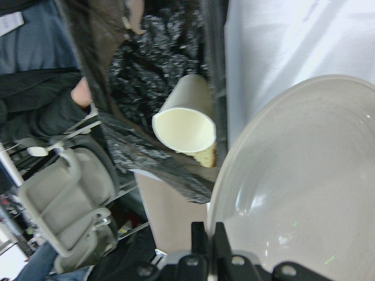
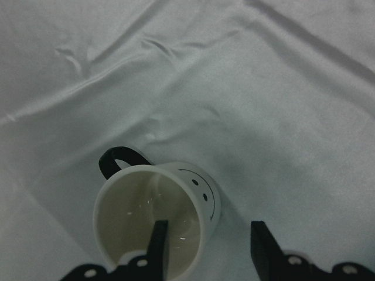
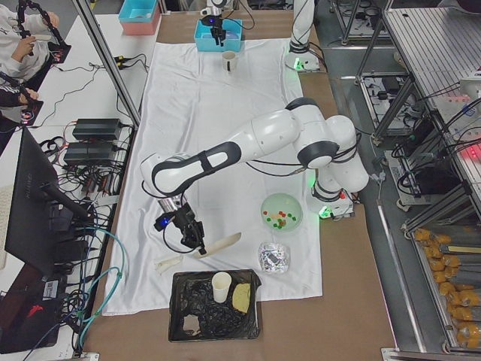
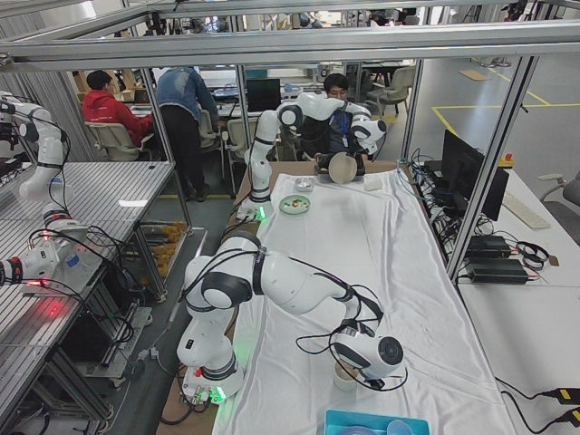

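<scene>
A white plate point(image 1: 299, 175) is held at its rim in my left gripper, shut on it; in the camera left view it is seen edge-on above the cloth, behind the black-lined bin point(image 3: 188, 323). A white cup point(image 3: 221, 286) lies in that bin beside a yellow piece point(image 3: 240, 297). My right gripper is open over a white mug point(image 2: 190, 187) with a black handle, one finger over the mug's mouth.
A green plate point(image 3: 281, 203) with small pieces and a foil item point(image 3: 273, 257) sit on the white cloth point(image 3: 195, 105). A blue tub point(image 4: 372, 421) stands at the right arm's end. The cloth's middle is clear.
</scene>
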